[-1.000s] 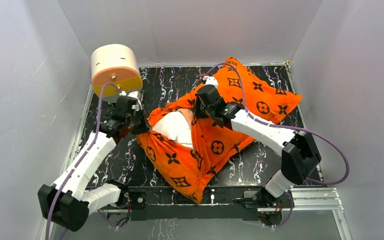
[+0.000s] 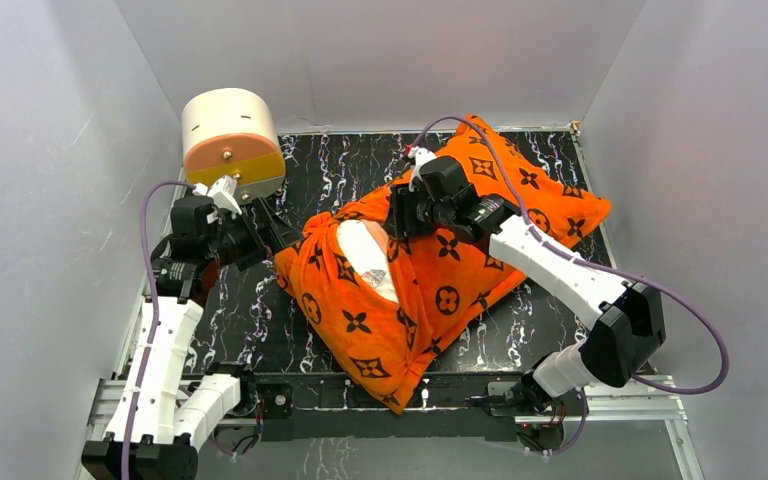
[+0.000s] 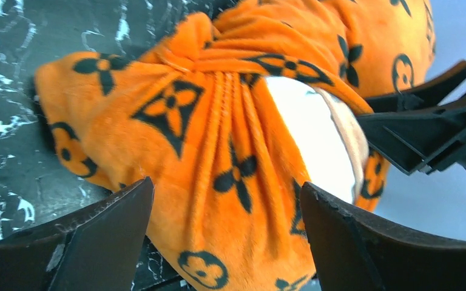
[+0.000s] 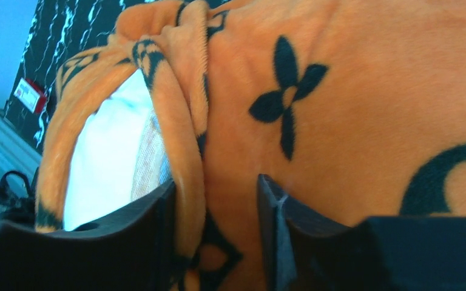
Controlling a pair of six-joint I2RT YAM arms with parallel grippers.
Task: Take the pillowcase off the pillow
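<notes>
An orange pillowcase [image 2: 365,355] with black motifs covers the pillow, whose white body [image 2: 360,255] shows through an opening in the middle-left. My left gripper [image 2: 280,230] hangs just left of that opening, open, with pillowcase below and beyond its fingers [image 3: 97,242] in the left wrist view. My right gripper [image 2: 400,220] is part open over the opening's right edge, a folded orange band [image 4: 182,151] by its left finger; whether it touches the cloth is unclear.
A small cream drawer box [image 2: 228,125] stands at back left, near my left arm. Dark marble surface [image 2: 320,160] is bare around the pillow's left and back. Grey walls enclose the sides and back.
My left gripper has moved away from the opening. My right gripper shifted slightly, with the pillow moving a little rightward; the opening looks narrower.
</notes>
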